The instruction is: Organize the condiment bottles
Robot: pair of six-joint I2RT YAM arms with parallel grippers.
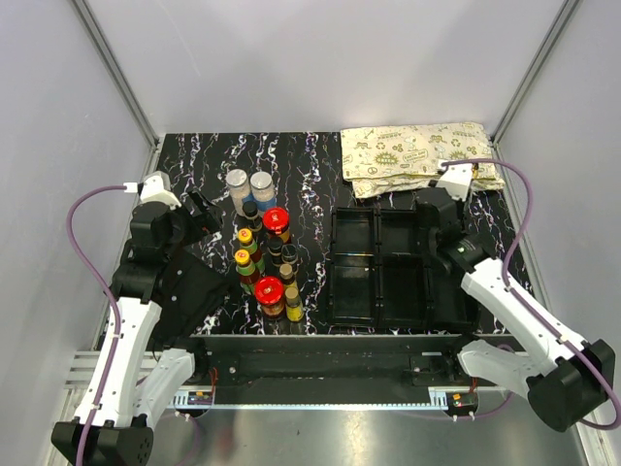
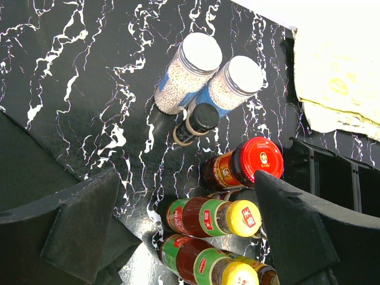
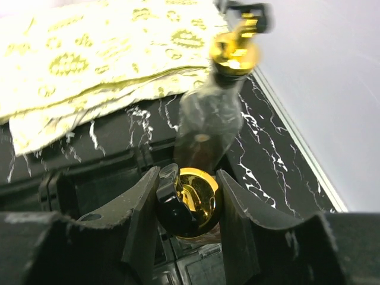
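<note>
My right gripper is shut on a bottle with a gold-and-black cap, above the black compartment tray (image 1: 354, 291). Just behind it a clear bottle with a gold top (image 3: 205, 124) stands in a back compartment. My left gripper (image 1: 209, 214) hangs open above the left of the table, holding nothing. Below it in the left wrist view are two white-capped shakers (image 2: 178, 83), a small black-capped bottle (image 2: 191, 127), red-lidded jars (image 2: 228, 169), green-label sauce bottles (image 2: 196, 217) and other bottles, grouped left of the tray.
A folded patterned cloth (image 1: 408, 150) lies along the back right, behind the tray. A dark cloth (image 1: 184, 291) lies at the front left. Walls border the table. Bare marble shows at the back left.
</note>
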